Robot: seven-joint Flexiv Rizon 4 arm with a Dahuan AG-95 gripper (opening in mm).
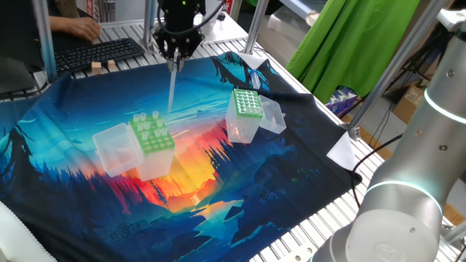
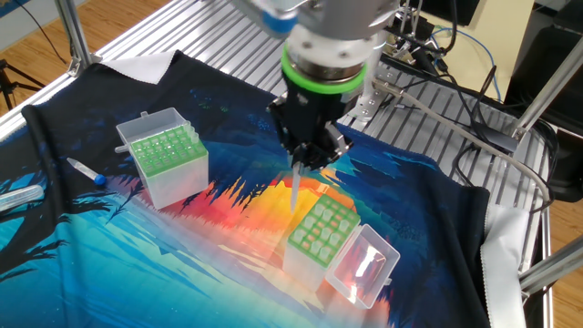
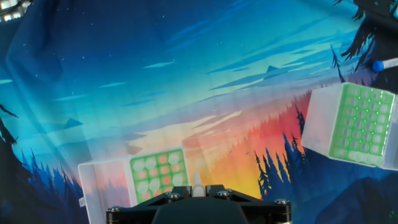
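My gripper (image 2: 299,166) is shut on a long, thin, whitish pipette tip (image 2: 294,193), which hangs point-down above the cloth. In exterior view 1 the pipette tip (image 1: 172,94) is behind and above the nearer green-topped box (image 1: 156,161), apart from it. That box has an open clear lid at its side, and several tips stand up in its green rack (image 2: 323,226). A second box (image 1: 242,129) with a green grid top and open lid stands farther off. From the wrist, the gripper hides part of the first box (image 3: 158,174).
A blue-capped tube or pen (image 2: 86,171) lies beyond the second box. The patterned cloth (image 1: 218,211) is rumpled but bare between and around the boxes. A keyboard (image 1: 98,53) and a person's hand (image 1: 84,29) are at the table's far edge.
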